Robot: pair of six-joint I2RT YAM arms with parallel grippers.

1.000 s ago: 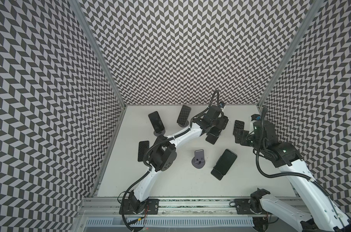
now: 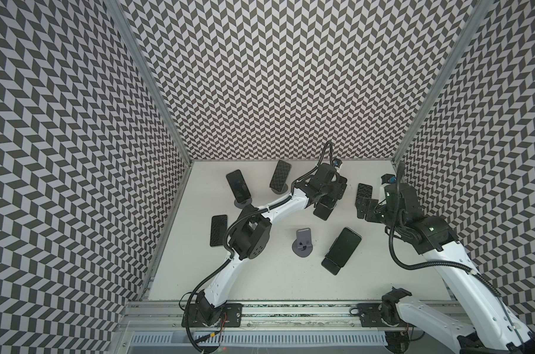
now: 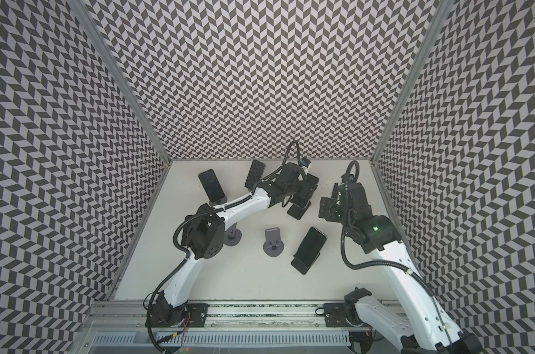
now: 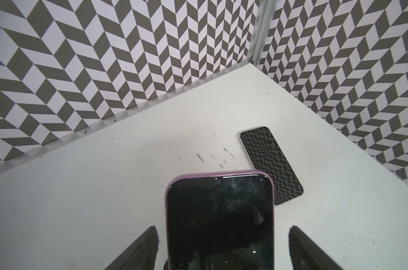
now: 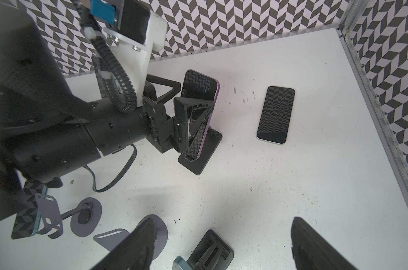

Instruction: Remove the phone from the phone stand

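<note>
A pink-edged phone leans upright in a black stand (image 5: pixel 199 164) at the back right, seen from the side in the right wrist view. My left gripper is shut on this phone, a finger at each side edge. My right gripper hangs open to the right of it with nothing between its fingers; the table shows beneath.
A loose phone (image 5: pixel 276 112) lies flat to the right. Other phones on stands stand at the back (image 2: pixel 239 185) and front (image 2: pixel 345 247). An empty purple stand (image 2: pixel 302 242) is at the middle, another phone (image 2: pixel 218 230) at the left. The back-right corner is otherwise clear.
The right arm looks unmoved.
</note>
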